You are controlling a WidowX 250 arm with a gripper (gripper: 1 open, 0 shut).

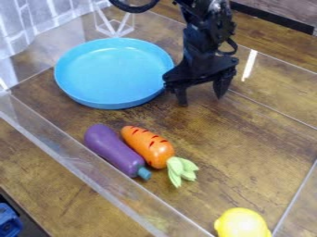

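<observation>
My black gripper [198, 81] is at the top centre of the camera view, low over the wooden table just right of a blue round dish [109, 56]. Its fingers stand apart, open, with no object visible between them. A toy carrot [150, 146] with pale green leaves and a purple eggplant [114, 148] lie side by side below, in front of the dish. A yellow lemon [242, 224] sits at the bottom right.
The middle and right of the table [247, 139] are otherwise bare wood. Clear tray walls run along the left and right. A blue object [6, 220] is partly visible at the lower left corner.
</observation>
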